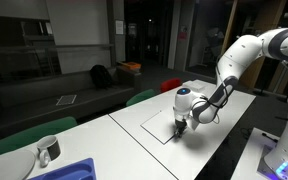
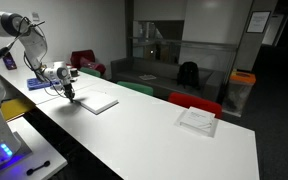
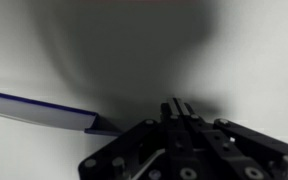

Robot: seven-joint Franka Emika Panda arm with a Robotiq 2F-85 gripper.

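My gripper is shut, and nothing shows between its fingertips. In the first exterior view the gripper hangs low over the white table [image 1: 119, 147], at the near right side of a flat white board [image 1: 156, 121] with a thin dark outline. That board [image 2: 96, 104] also shows in the second exterior view, just right of the arm. A pale strip with a dark blue edge [image 3: 39, 108] enters the wrist view from the left and ends close to the fingers. Whether it belongs to the board I cannot tell. Shadow covers much of the surface there.
A blue tray [image 1: 69, 172], a white mug [image 1: 49, 149] and a pale round dish [image 1: 11, 164] stand at the table's left end. A clear box [image 2: 196, 121] sits farther along. Chairs line the back edge. Much of the tabletop is free.
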